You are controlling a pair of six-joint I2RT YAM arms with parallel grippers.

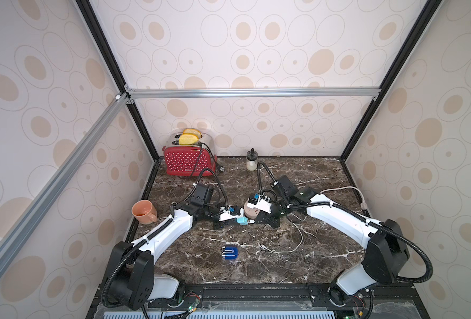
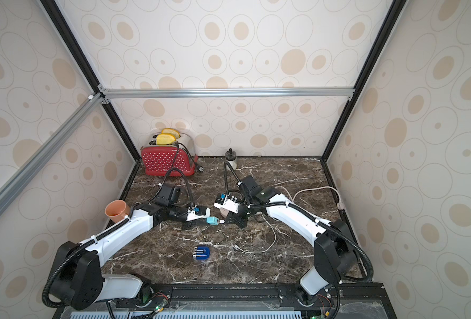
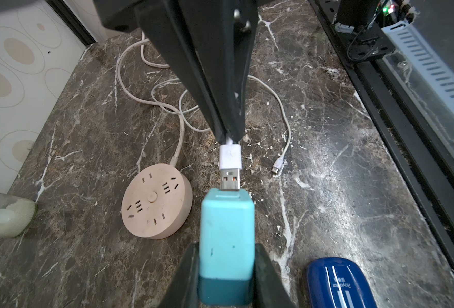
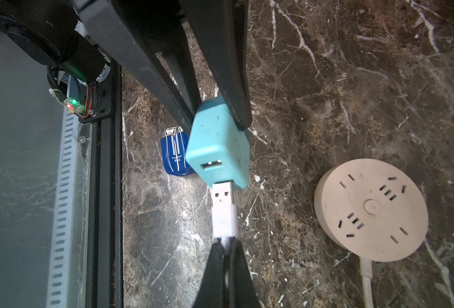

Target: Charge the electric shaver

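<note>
In the left wrist view my left gripper is shut on a light-blue charger block (image 3: 227,236). My right gripper is shut on a cable just behind its white USB plug (image 4: 224,215). The plug's metal end meets the block's face at its lower port, with most of the metal still showing; whether its tip is inside I cannot tell. The block's other port (image 4: 212,164) is empty. On the table lies the blue shaver (image 3: 339,282). The cable's small far connector (image 3: 278,165) rests loose on the table.
A round pink power strip (image 4: 373,210) with empty sockets sits beside the grippers. Further back stand a red toaster (image 1: 188,161) and a jar (image 1: 252,159). An orange mug (image 1: 145,211) is at the left edge. The front right of the table is clear.
</note>
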